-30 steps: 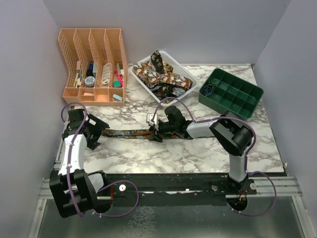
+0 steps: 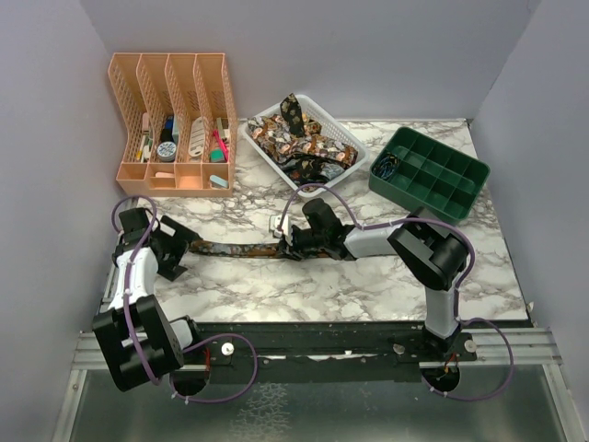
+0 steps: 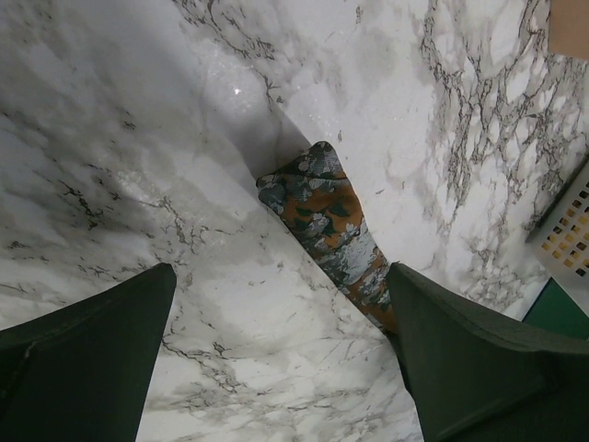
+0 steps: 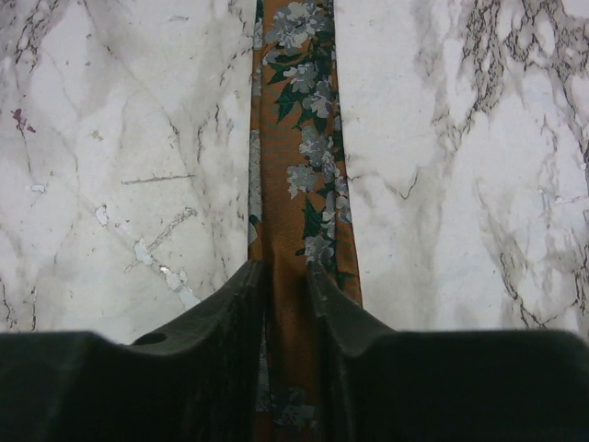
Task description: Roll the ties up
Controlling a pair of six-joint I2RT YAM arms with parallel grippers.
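Observation:
A long brown tie with grey flowers (image 2: pixel 230 250) lies stretched left to right across the marble table. Its blunt, squared-off end (image 3: pixel 317 212) shows flat in the left wrist view. My left gripper stands open over that end, its fingers wide apart and nothing held. Around the middle of the tie is my right gripper, pointing down. The right fingers stand a narrow gap apart, with the tie's cloth (image 4: pixel 294 184) running between and under them, its edges folded inward. Whether they press on the cloth cannot be told.
Behind the tie, a white basket (image 2: pixel 354 138) holds a heap of dark floral cloth. An orange organizer (image 2: pixel 147 184) with small items stands at the back left, a green divided box (image 2: pixel 442 189) at the right. Bare marble (image 2: pixel 267 295) lies in front of the tie.
The right gripper's fingers have begun to open over the tie, with its arm nearly still. My left arm has shifted slightly, its gripper staying near the tie's left end.

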